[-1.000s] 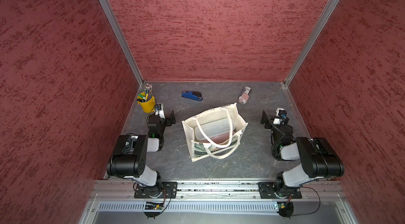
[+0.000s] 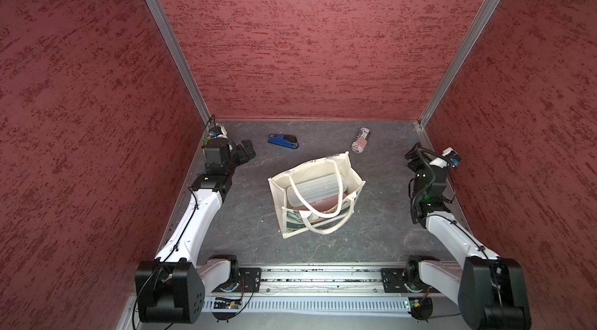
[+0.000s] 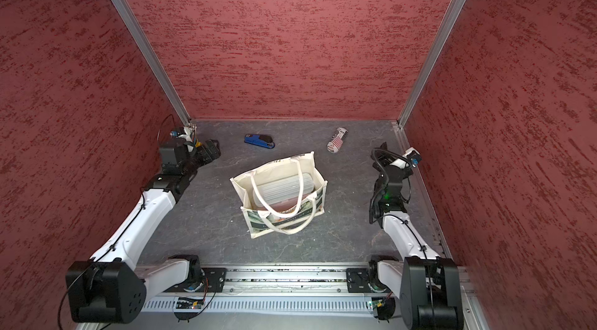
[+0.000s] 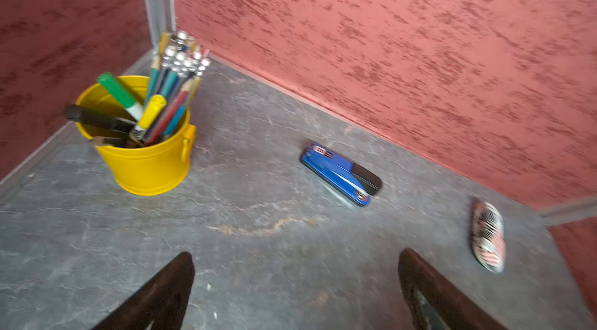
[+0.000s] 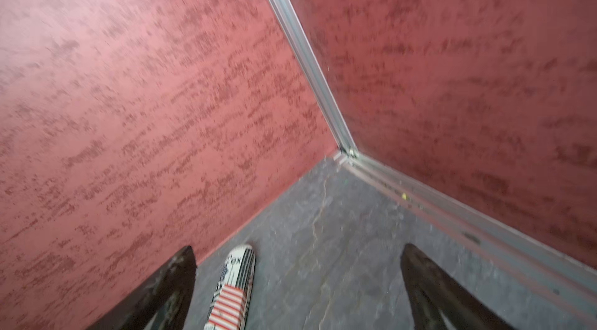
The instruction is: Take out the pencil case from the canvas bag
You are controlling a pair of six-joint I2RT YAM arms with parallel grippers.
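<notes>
A cream canvas bag with two handles stands in the table's middle, holding clear plastic and reddish items; I cannot tell a pencil case inside. A striped patterned soft case, perhaps a pencil case, lies behind the bag at the back right, also in the left wrist view. My left gripper is open, raised left of the bag at the table's left rear, nothing between its fingers. My right gripper is open and empty, raised right of the bag, facing the back right corner.
A blue stapler lies at the back. A yellow bucket of pens stands in the back left corner, mostly hidden by the left arm from above. Red walls enclose the table; bare surface shows beside the bag.
Both arms have extended and risen toward the back, the left moving over the pen bucket, the right moving outward to the right. The bag and other objects have not moved.
</notes>
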